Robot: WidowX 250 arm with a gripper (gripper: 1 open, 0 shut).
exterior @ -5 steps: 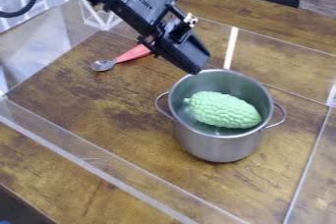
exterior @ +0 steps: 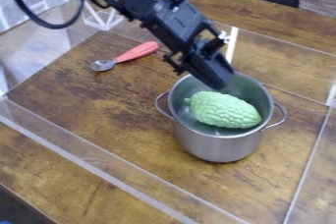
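Observation:
A steel pot (exterior: pixel 217 144) with two side handles stands right of centre on the wooden table. A pale green, bumpy corn-shaped object (exterior: pixel 223 110) lies inside it. My gripper (exterior: pixel 214 76) hangs over the pot's back rim, angled down toward it from the upper left, and looks shut with nothing visible in it. Whether it touches the rim cannot be told.
A spoon with a red handle (exterior: pixel 138 52) lies at the back left. The wooden table (exterior: pixel 92 130) is clear left of and in front of the pot. Transparent edging runs along the left and right.
My gripper has shifted a little right and down, closer to the pot's back rim. The pot, the green object and the spoon look unchanged.

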